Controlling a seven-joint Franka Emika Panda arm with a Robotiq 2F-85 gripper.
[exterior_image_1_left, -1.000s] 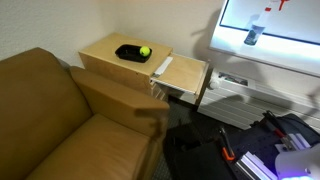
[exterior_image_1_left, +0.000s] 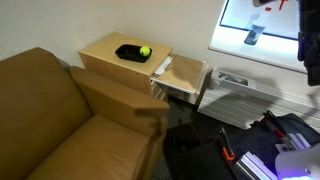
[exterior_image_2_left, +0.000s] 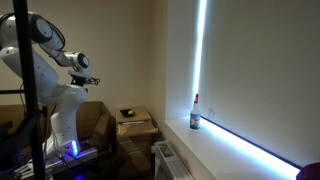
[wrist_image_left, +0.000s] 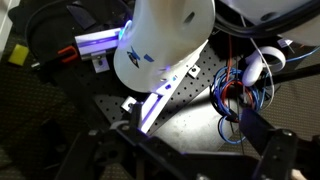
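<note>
My gripper (exterior_image_2_left: 92, 79) is raised beside the robot's own column at the left of exterior view 2, well above the floor and away from the objects. In the wrist view its two dark fingers (wrist_image_left: 275, 150) stand apart at the lower left and lower right, with nothing seen between them. A black tray (exterior_image_1_left: 128, 53) with a yellow-green ball (exterior_image_1_left: 145, 51) at its right end rests on a wooden cabinet (exterior_image_1_left: 100, 49). Beside it, a pale slim object (exterior_image_1_left: 162, 66) lies on the lighter top. A clear bottle (exterior_image_1_left: 255, 30) with a red top stands on the window sill.
A brown sofa (exterior_image_1_left: 90, 140) fills the left of exterior view 1. The white radiator (exterior_image_1_left: 245, 100) is under the sill. Cables (wrist_image_left: 235, 95) and the robot's white base (wrist_image_left: 165, 45) show below the wrist. Much of the wooden top is clear.
Dark and white parts of my arm have come into the top right of exterior view 1. The tray, ball and bottle have not moved.
</note>
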